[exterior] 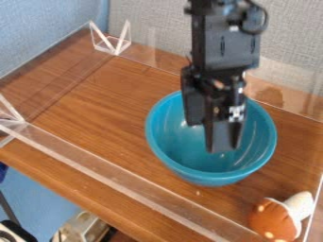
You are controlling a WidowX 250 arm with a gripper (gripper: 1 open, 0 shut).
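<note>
The dark gripper [212, 123] hangs over the blue bowl [177, 145], its lower end at the bowl's opening, open by the look of it with nothing seen between its fingers. The bowl stands on the wooden table and looks empty where visible. An orange-and-white object [280, 219], perhaps a toy, lies at the lower right, outside the bowl.
The wooden table [101, 109] is clear to the left of the bowl. Clear plastic edging runs along the front and back, with white brackets [110, 40] at the back left.
</note>
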